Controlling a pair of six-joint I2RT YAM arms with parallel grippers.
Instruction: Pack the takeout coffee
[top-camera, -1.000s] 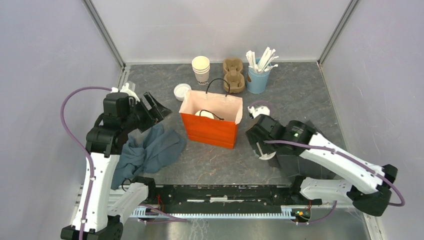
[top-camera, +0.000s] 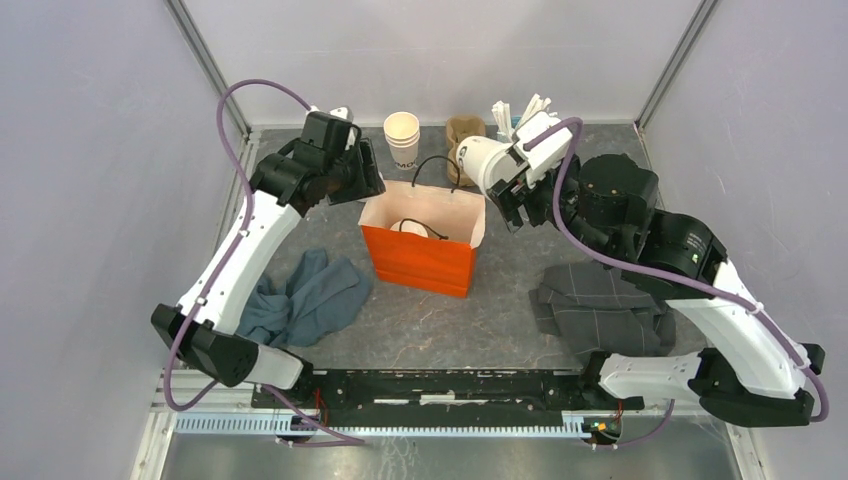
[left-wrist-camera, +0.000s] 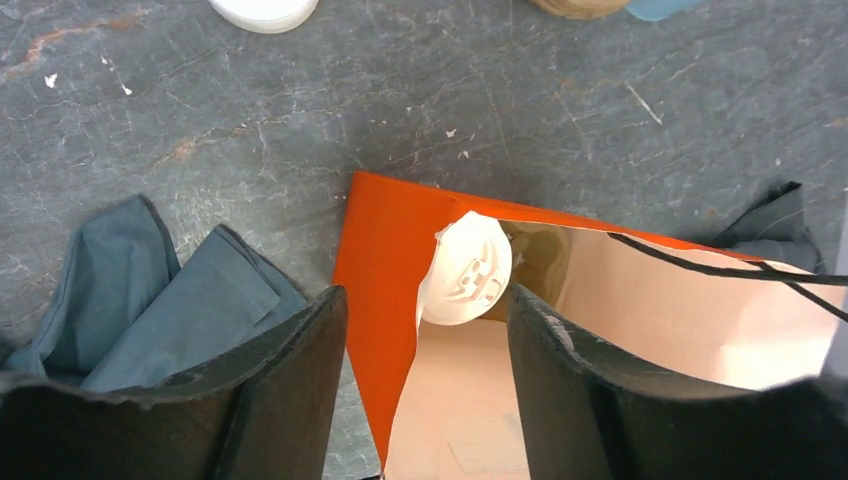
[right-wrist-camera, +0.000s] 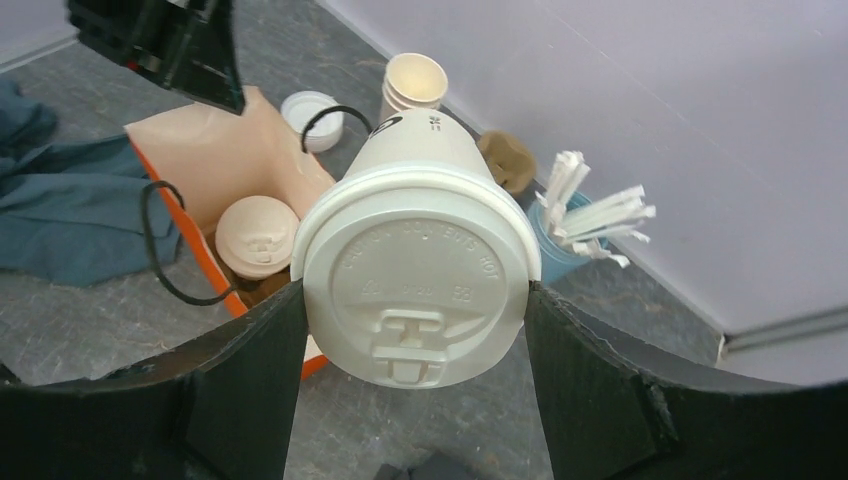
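Observation:
An orange paper bag (top-camera: 420, 262) stands upright with its top open. Inside it sits one lidded coffee cup, its white lid (left-wrist-camera: 470, 268) showing in the left wrist view. My right gripper (top-camera: 512, 200) is shut on a second lidded cup (right-wrist-camera: 415, 290), lifted to the right of the bag and tilted, its lid toward my right wrist camera. My left gripper stands part open above the bag's left side with nothing gripped; the bag's left wall (left-wrist-camera: 385, 270) shows between its fingers. Two black handles rise from the bag.
Behind the bag are stacked paper cups (top-camera: 401, 138), a brown cup carrier (top-camera: 463, 128) and a blue bucket of white sticks (right-wrist-camera: 570, 230). White lids (right-wrist-camera: 312, 112) lie left of the stack. Cloths lie at left (top-camera: 310, 298) and right (top-camera: 600, 308). Bare table lies before the bag.
My right gripper has raised the cup from the front right and carried it leftward toward the bag. The left gripper has moved right and farther back, to the bag's left side.

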